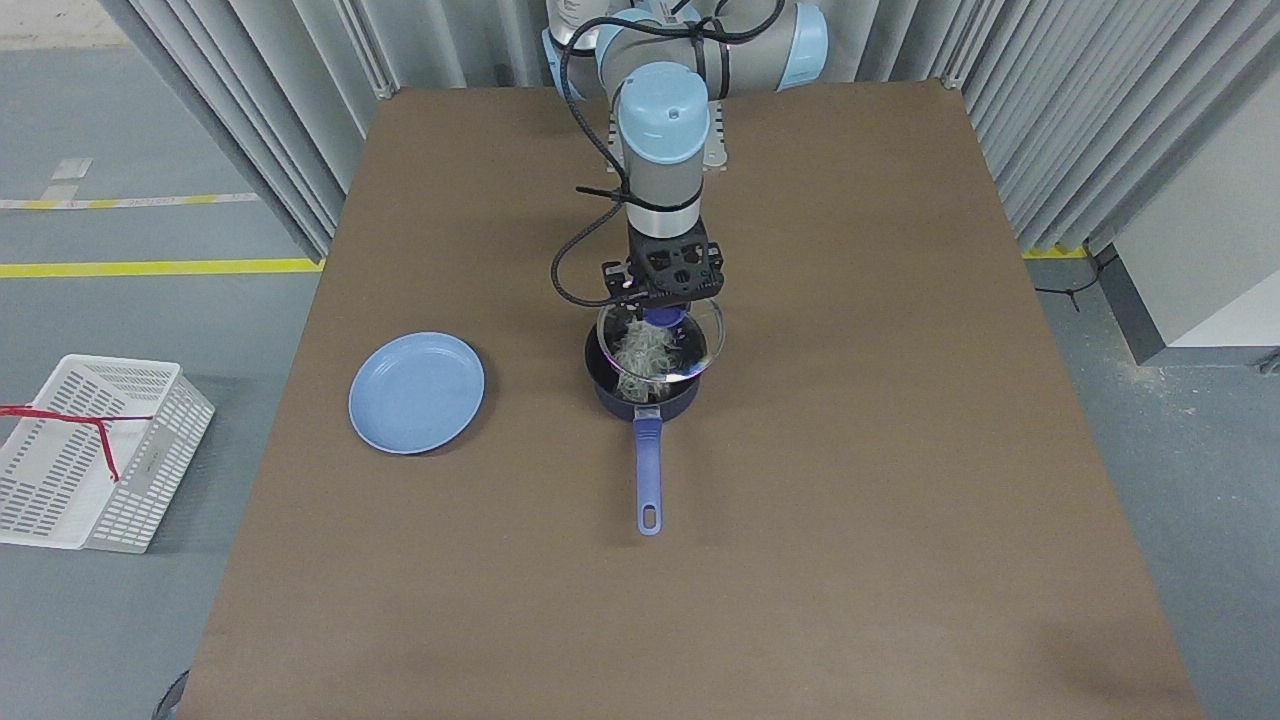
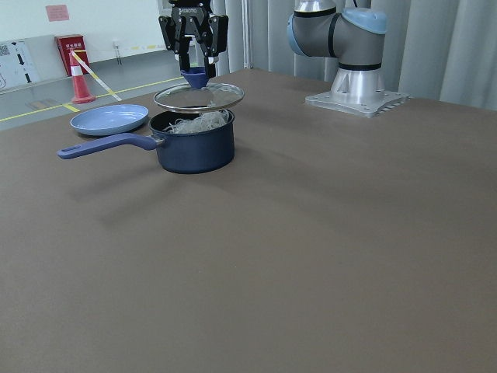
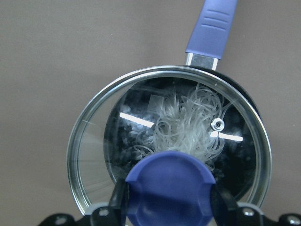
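Observation:
My gripper [image 2: 197,58] is shut on the blue knob [image 3: 170,188] of a glass lid [image 2: 169,98]. The lid hangs just above a dark blue saucepan [image 2: 195,155] and overlaps its opening in the front and wrist views, slightly offset. Pale stringy strands [image 3: 188,122] show in the pan, seen through the glass. The pan's lilac handle [image 1: 648,474] points toward the front camera.
A light blue plate [image 1: 416,392] lies left of the pan. A white basket [image 1: 144,480] is on the floor beside the table. The table [image 1: 912,480] is clear in front and to the right.

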